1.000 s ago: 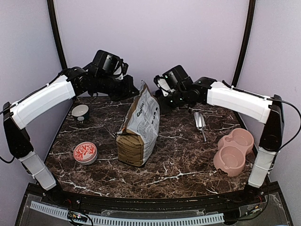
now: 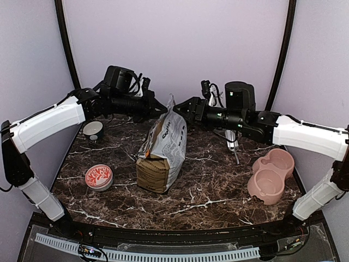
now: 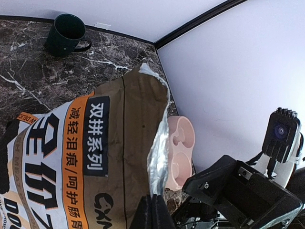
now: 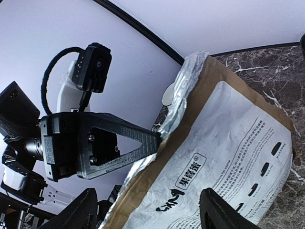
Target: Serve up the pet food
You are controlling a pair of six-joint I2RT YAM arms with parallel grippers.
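The pet food bag [image 2: 168, 144] stands upright in the middle of the table, brown with white printed panels and a silvery strip along its top edge. My left gripper is shut on that thin edge; the strip runs down to its fingertips. Facing it from the right, my right gripper is open, with the bag's upper edge and CXND print showing between its spread fingers. A pink double bowl [image 2: 271, 176] rests on the right side of the table. Behind it, partly under the right arm, lies a metal scoop [image 2: 233, 144].
At the left is a round container with a red-patterned lid [image 2: 98, 176]. A dark mug [image 2: 93, 131] stands at the back left. The front middle of the marbled table [image 2: 210, 210] is clear. Both arms are close together above the bag.
My right gripper swung round and came in toward the bag's top from the right. My left gripper moved toward the front and right, and the bag's top now bends a little rightward.
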